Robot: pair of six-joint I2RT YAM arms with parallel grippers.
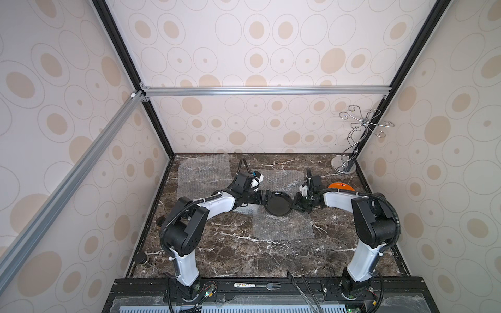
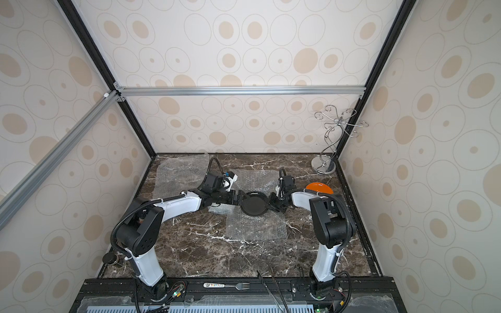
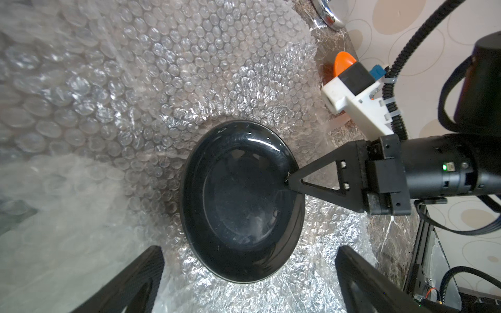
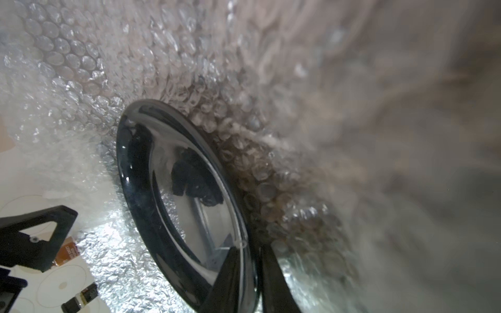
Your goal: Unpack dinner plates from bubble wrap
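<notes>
A black plate (image 3: 242, 208) lies face up on a sheet of bubble wrap (image 1: 284, 229) in the middle of the table. At its right rim is my right gripper, its fingertips close on either side of the rim in the right wrist view; whether both press on it cannot be told. On the plate's left side my left gripper (image 1: 267, 197) stands open, and in the left wrist view its blurred fingers (image 3: 133, 284) are apart with no object between them, above the wrap. An orange plate (image 1: 341, 186) rests behind the right forearm.
Another bubble wrap sheet (image 1: 203, 169) is spread at the back left. A curly metal stand (image 1: 343, 164) occupies the back right corner. A fork (image 1: 257, 286) lies along the front edge.
</notes>
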